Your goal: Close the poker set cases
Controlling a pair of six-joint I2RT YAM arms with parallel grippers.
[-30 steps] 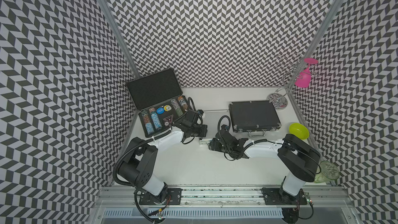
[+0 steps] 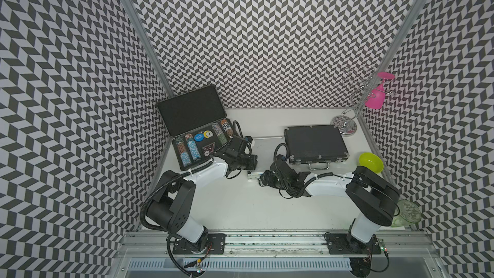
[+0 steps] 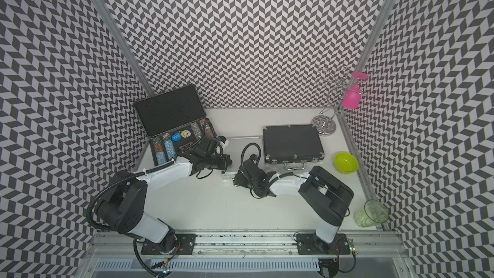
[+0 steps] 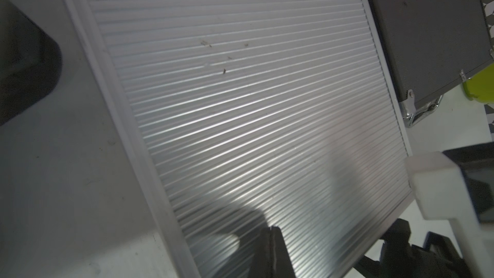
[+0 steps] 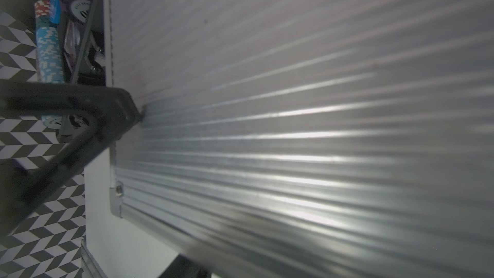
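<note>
An open black case (image 2: pixel 190 108) with chips stands at the back left. A silver ribbed case (image 4: pixel 257 87) lies closed in the middle. A closed black case (image 2: pixel 315 141) lies to its right. My left gripper is shut, nothing seen between its fingers, over the silver case near one end. My right gripper (image 2: pixel 265 177) is at the silver case's front; in the right wrist view one dark finger (image 5: pixel 118 108) shows at the bottom edge, and the other is not clearly seen.
A yellow-green bowl (image 2: pixel 370 162) is at the right, a greenish glass cup (image 3: pixel 371 214) at the front right, and a pink goblet on a chrome stand (image 2: pixel 344 125) at the back right. The front middle table is clear.
My right arm has shifted slightly right from a second ago. The left arm and cases have not visibly moved.
</note>
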